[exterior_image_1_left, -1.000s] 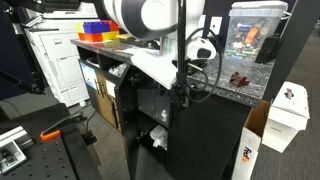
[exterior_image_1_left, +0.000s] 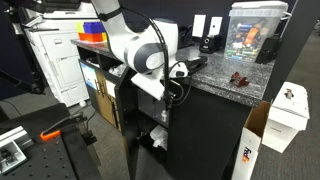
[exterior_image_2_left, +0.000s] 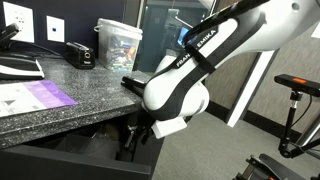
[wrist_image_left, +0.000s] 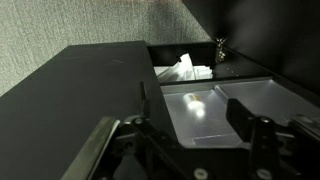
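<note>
My gripper stands open in the wrist view, its fingers well apart and nothing seen held between them. Below it are a dark flat panel (wrist_image_left: 95, 95) on the left and a translucent-looking bin (wrist_image_left: 215, 108) on the right. White crumpled items (wrist_image_left: 183, 70) lie in a dark compartment beyond. In exterior view 1 the white arm (exterior_image_1_left: 140, 48) bends over the counter edge and the gripper (exterior_image_1_left: 168, 98) points down at the open cabinet, near the dark door (exterior_image_1_left: 205, 130). Its fingertips are hard to make out there.
The speckled counter (exterior_image_1_left: 225, 82) carries a clear tub (exterior_image_1_left: 253, 35) and colourful blocks (exterior_image_1_left: 92, 30). A white box (exterior_image_1_left: 287, 115) stands to the right of the cabinet. A dark table (exterior_image_1_left: 45, 150) is at front left.
The arm has come down and to the left, away from the camera, so the gripper is now lower, by the cabinet's opening. The cabinet and objects look unmoved.
</note>
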